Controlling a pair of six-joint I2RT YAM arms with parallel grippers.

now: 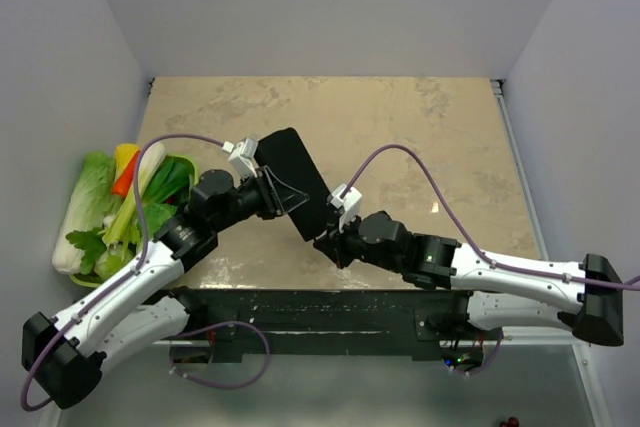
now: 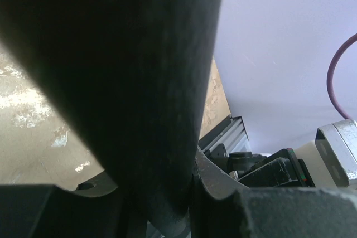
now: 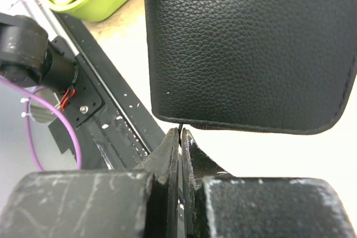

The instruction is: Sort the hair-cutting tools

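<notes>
A black leather case [image 1: 285, 157] with a stitched edge hangs tilted between both grippers above the table [image 1: 450, 137]. In the left wrist view it [image 2: 117, 59] fills the centre, reaching down between the fingers of my left gripper [image 1: 285, 199]; whether these grip it tightly is unclear. My right gripper is shut at the case's lower edge, with a thin dark strand, perhaps a zipper pull or cord, at its tips. In the right wrist view the case [image 3: 245, 54] fills the upper right, with a metal piece along its top. No tools are visible.
A green basket [image 1: 190, 172] of vegetables stands at the left, beside the left arm. The back and right of the table are clear. Walls enclose the sides and back, and a dark rail [image 1: 310, 312] runs along the front edge.
</notes>
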